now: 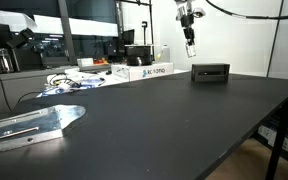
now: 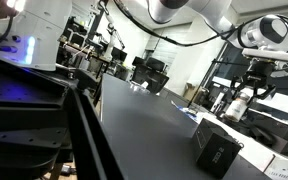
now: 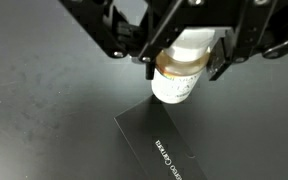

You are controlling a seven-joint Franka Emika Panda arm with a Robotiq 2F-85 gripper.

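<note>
A small bottle with a white cap and a pale label [image 3: 177, 86] is gripped between the fingers of my gripper in the wrist view. Exterior view 1 has the gripper [image 1: 190, 28] high at the back, the pale bottle [image 1: 190, 46] hanging below it. Clear air separates the bottle from the black box [image 1: 210, 72], which rests on the table slightly to its right. From the other side, exterior view 2 shows the bottle [image 2: 236, 105] above and beyond the black box [image 2: 216, 148]. Printed lettering marks the box's top [image 3: 156, 138] in the wrist view.
The dark table [image 1: 134, 125] is mostly bare in the middle. A metal plate [image 1: 26, 128] lies at its near left. Behind the table stand a white printed box [image 1: 142, 72] and a black pot-like object [image 1: 137, 54].
</note>
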